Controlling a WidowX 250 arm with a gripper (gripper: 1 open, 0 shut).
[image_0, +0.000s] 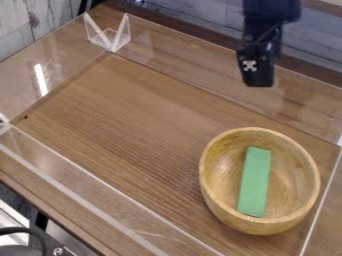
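My gripper hangs dark over the back right of the wooden table, its fingers pointing down and apart, with nothing seen between them. In front of it, at the lower right, a tan bowl holds a flat green block lying lengthwise inside it.
A clear plastic object stands at the back left. Dark cables lie at the lower left beyond the table's edge. The middle and left of the table are bare.
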